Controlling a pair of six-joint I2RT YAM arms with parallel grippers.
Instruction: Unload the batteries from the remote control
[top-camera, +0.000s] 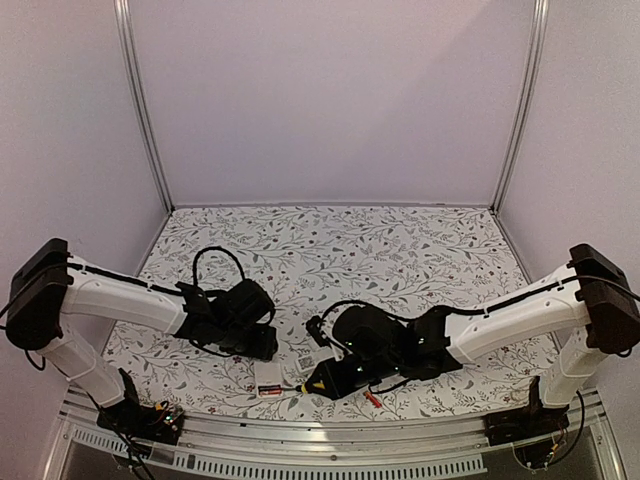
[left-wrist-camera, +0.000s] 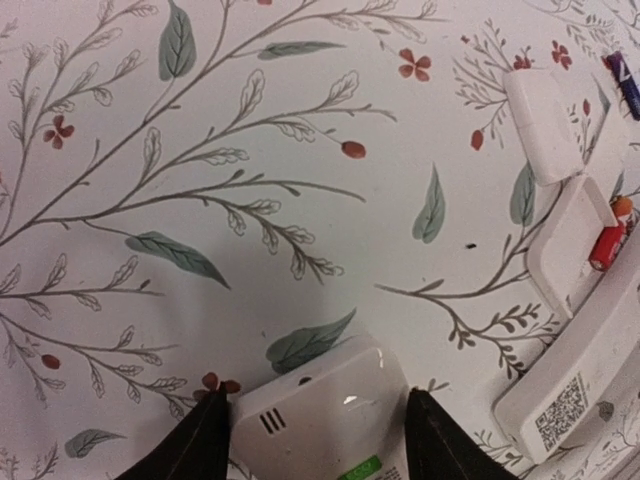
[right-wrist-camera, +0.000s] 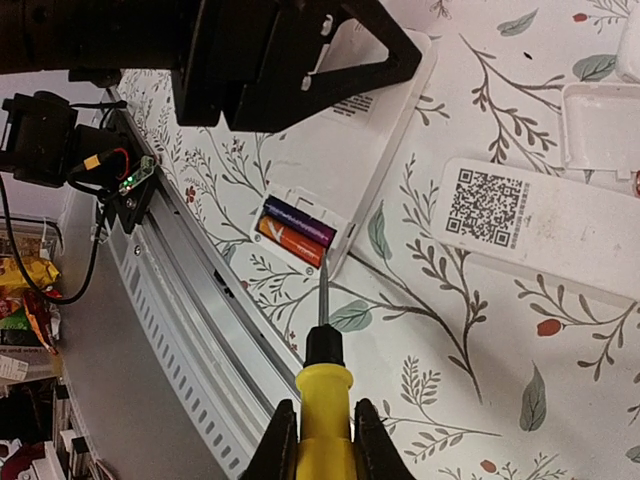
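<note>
A white remote (right-wrist-camera: 345, 140) lies with its battery bay open. Inside sit a purple battery (right-wrist-camera: 298, 220) and an orange battery (right-wrist-camera: 290, 243), side by side. My left gripper straddles the remote's other end, one finger along each side; whether they press on it cannot be told. A slim pick with a yellow handle (right-wrist-camera: 326, 415) is clamped in my right gripper. Its thin metal tip (right-wrist-camera: 324, 268) reaches the bay's edge by the batteries' ends; exact contact is unclear.
A second white remote with a QR code (left-wrist-camera: 565, 400) lies close by. White covers or trays (left-wrist-camera: 545, 125) and a loose red battery (top-camera: 373, 398) are also on the patterned cloth. A metal rail (top-camera: 330, 432) borders the front; the back is clear.
</note>
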